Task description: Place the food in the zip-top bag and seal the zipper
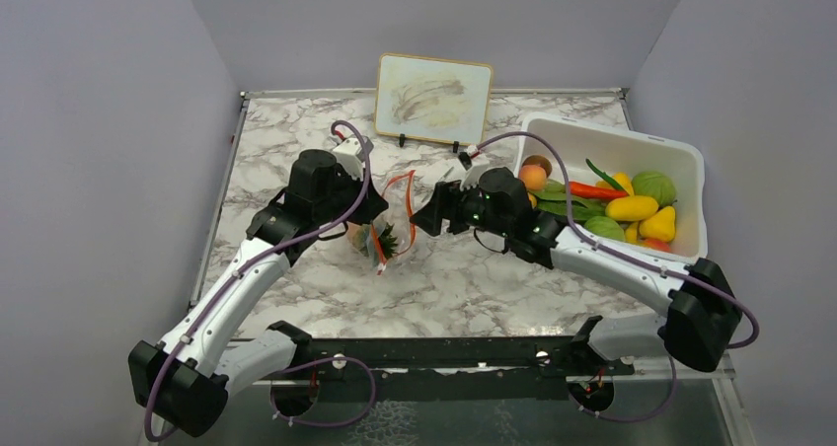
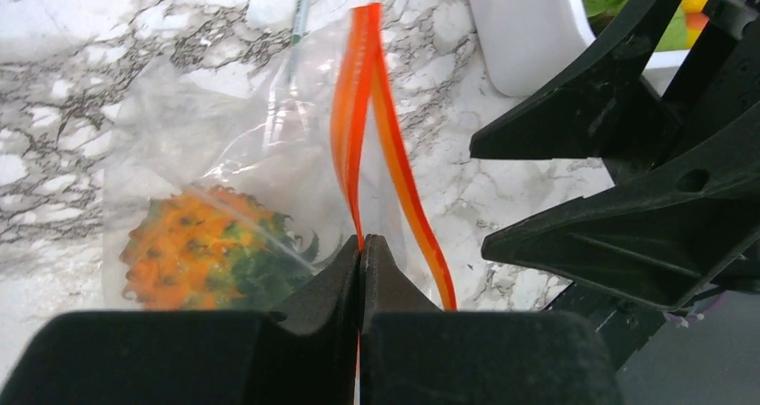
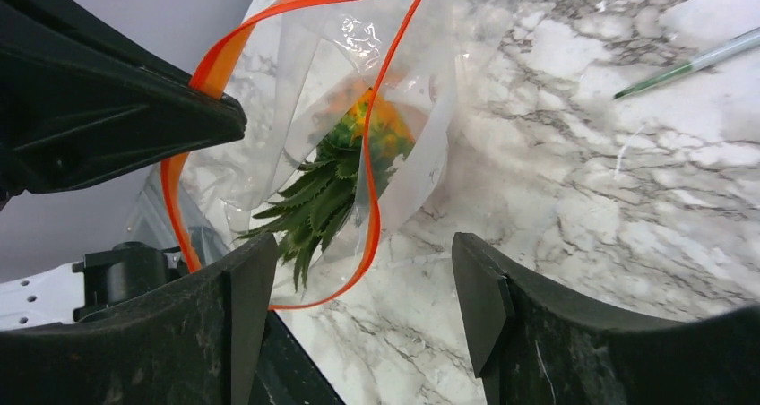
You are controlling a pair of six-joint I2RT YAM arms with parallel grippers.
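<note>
The clear zip bag (image 2: 242, 145) stands with its mouth gaping, its orange zipper rim (image 3: 372, 181) bowed into a loop. Inside it lies the food, a toy pineapple with an orange body (image 2: 184, 248) and green leaves (image 3: 327, 199). My left gripper is shut on one side of the orange rim, which runs between its fingertips. To the right of the bag, my right gripper has its fingers spread. In the left wrist view those fingers (image 2: 591, 226) are clear of the rim, with nothing held between them.
At the right, a white bin (image 1: 696, 194) holds several toy fruits and vegetables. A whiteboard (image 1: 434, 98) stands at the back, and a green-tipped pen (image 3: 690, 64) lies beside the bag. The marble table (image 1: 444, 303) is bare in front.
</note>
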